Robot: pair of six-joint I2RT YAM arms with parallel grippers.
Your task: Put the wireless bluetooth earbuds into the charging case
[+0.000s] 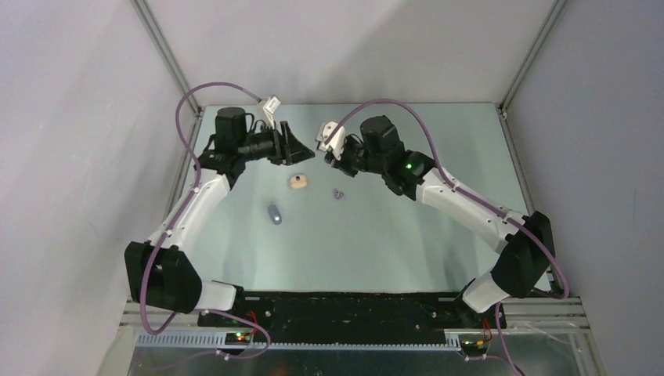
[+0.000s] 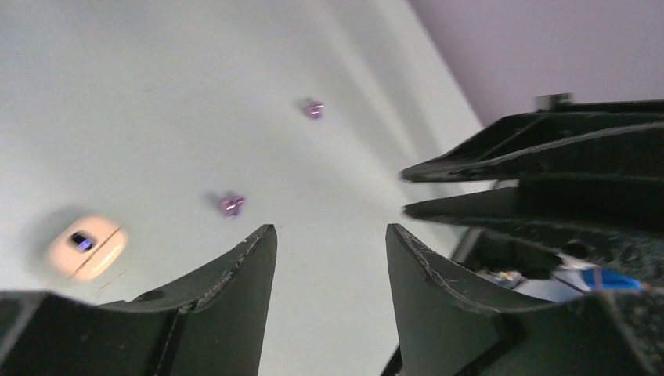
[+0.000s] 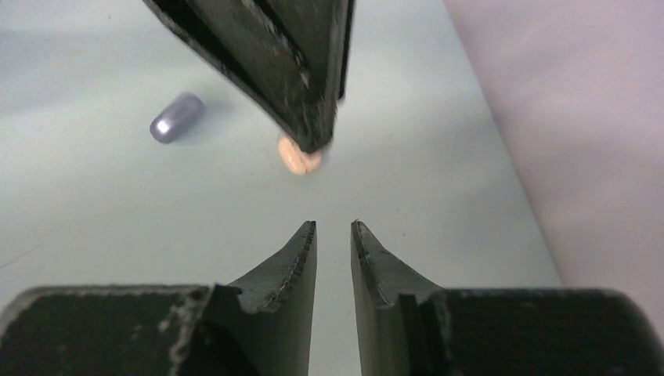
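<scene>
The purple-grey capsule-shaped case [image 1: 275, 214] lies on the table left of centre; in the right wrist view the case [image 3: 178, 117] is beyond the other gripper's fingers. A small purple earbud [image 1: 338, 193] rests right of it; in the left wrist view one earbud [image 2: 232, 204] and a second earbud [image 2: 313, 108] lie apart. My left gripper, high over the back of the table, is open and empty. Facing it, my right gripper has its fingers a narrow gap apart, with nothing visible between them.
A peach-coloured rounded block [image 1: 298, 181] with a dark spot on top sits between case and earbud. The two grippers' tips are close to each other at the back. The front and right of the table [image 1: 360, 251] are clear.
</scene>
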